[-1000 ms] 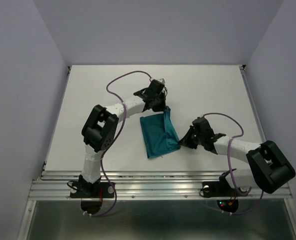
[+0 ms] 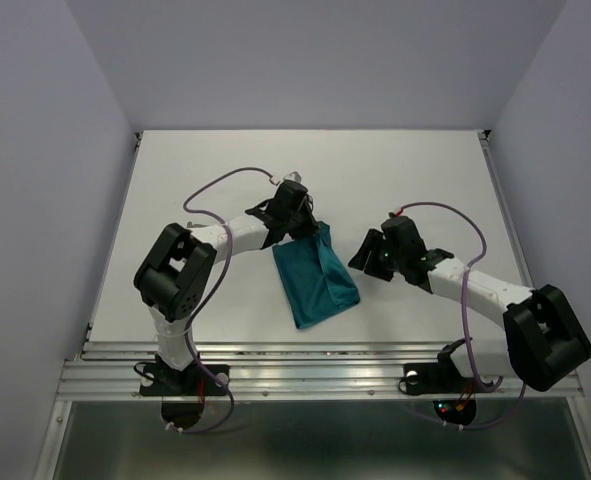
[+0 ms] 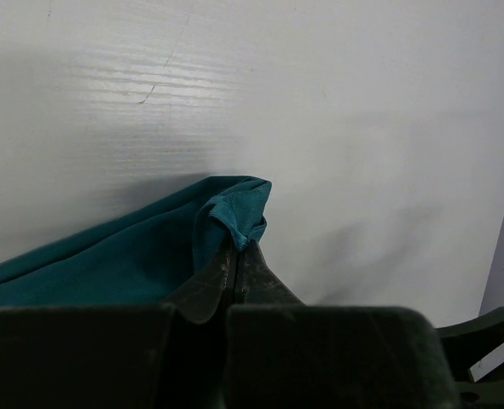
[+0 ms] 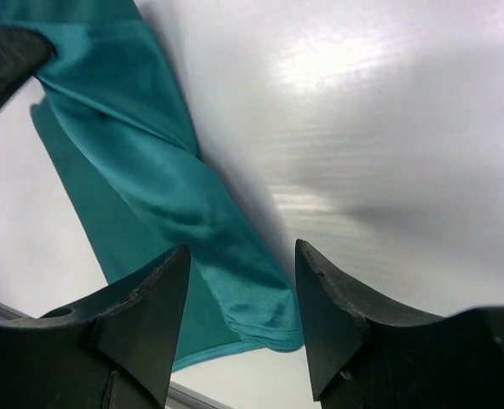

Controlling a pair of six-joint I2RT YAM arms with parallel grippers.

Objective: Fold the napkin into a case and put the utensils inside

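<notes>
The teal napkin [image 2: 302,285] lies on the white table, with its right side folded over in a loose strip. At the far right corner of the cloth, my left gripper [image 2: 315,229] is shut on a bunched bit of napkin [image 3: 239,213], which shows at its fingertips in the left wrist view. My right gripper [image 2: 360,269] stands apart from the cloth's near right corner. Its fingers [image 4: 327,315] are spread, and the napkin corner [image 4: 273,328] lies beyond them, not gripped. No utensils can be made out clearly.
Bare white table [image 2: 415,170] stretches behind and to the right of the cloth. A metal rail [image 2: 305,365] runs along the front edge. Something small and thin lies by the left forearm, mostly hidden.
My left gripper has moved left and toward the front with the napkin's far corner. My right gripper has opened, let go of the near corner and drawn slightly back from it.
</notes>
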